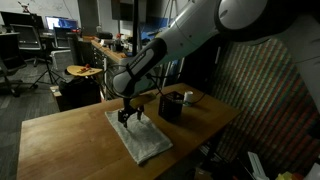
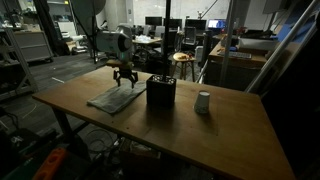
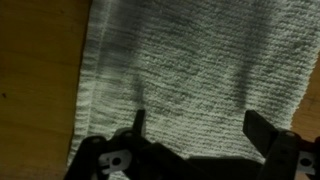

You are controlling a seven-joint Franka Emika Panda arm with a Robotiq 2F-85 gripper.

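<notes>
A light grey cloth (image 1: 147, 142) lies spread flat on the wooden table, longer than it is wide. My gripper (image 1: 130, 116) hangs low over the cloth, pointing down. In the wrist view the cloth (image 3: 190, 80) fills most of the picture, and the gripper has its two dark fingers wide apart, with only flat cloth visible below the gap. Whether the fingertips touch the fabric cannot be made out. From the other side, the gripper (image 2: 125, 75) is over the far part of the cloth (image 2: 117, 97).
Beside the cloth stands a black box (image 2: 161, 90). Farther along the table is a white cup-like container (image 2: 203, 101). Bare wooden tabletop (image 1: 60, 146) stretches out on the cloth's other side, and the table's right half is mostly clear in exterior view 2.
</notes>
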